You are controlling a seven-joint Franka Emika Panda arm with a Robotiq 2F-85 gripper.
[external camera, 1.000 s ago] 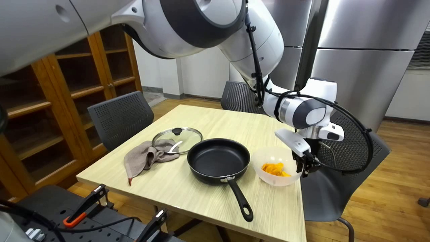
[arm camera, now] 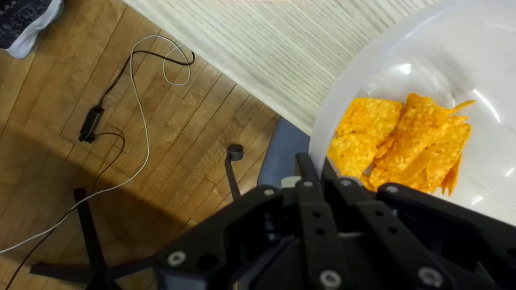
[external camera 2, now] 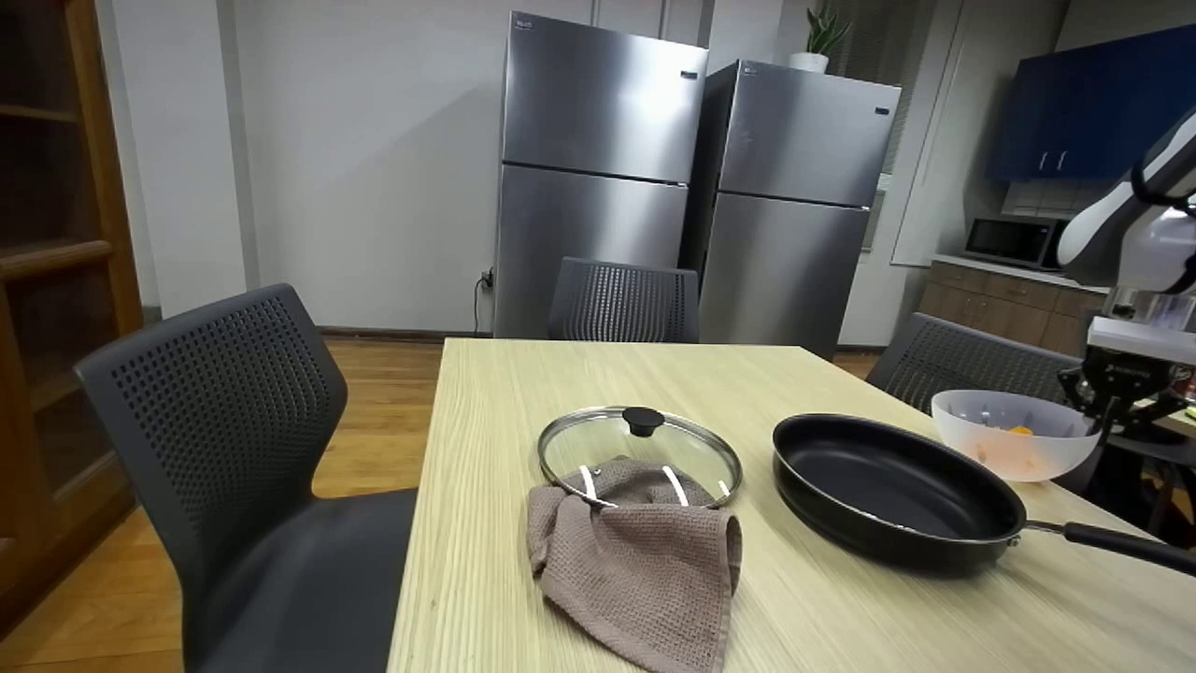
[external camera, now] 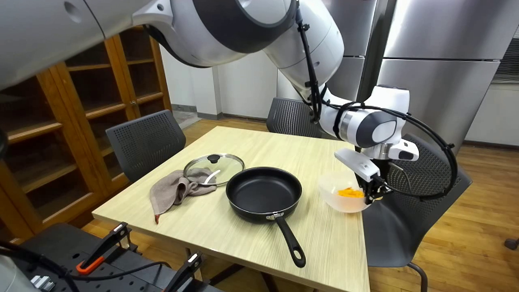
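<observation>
A translucent white bowl (external camera: 335, 200) is at the right edge of the table, its side nearest the arm reaching the edge. Orange chips (arm camera: 406, 140) lie heaped inside it, seen clearly in the wrist view. My gripper is shut on the bowl's rim, one finger outside the wall and one inside. In exterior view 2 the bowl (external camera 2: 998, 437) looks upright or nearly so. Whether its base touches the table I cannot tell. An empty black frying pan (external camera: 264, 190) sits left of the bowl, its handle toward the front.
A glass lid (external camera: 214, 168) rests partly on a crumpled brown cloth (external camera: 177, 190) at the table's left. Chairs stand around the table, one (external camera: 389, 228) right beside the bowl and gripper. The back of the tabletop (external camera: 272, 146) is clear.
The bowl and my gripper have moved right and back, away from the pan toward the table's right edge. The gripper also sits slightly higher. Pan, lid and cloth have stayed put.
</observation>
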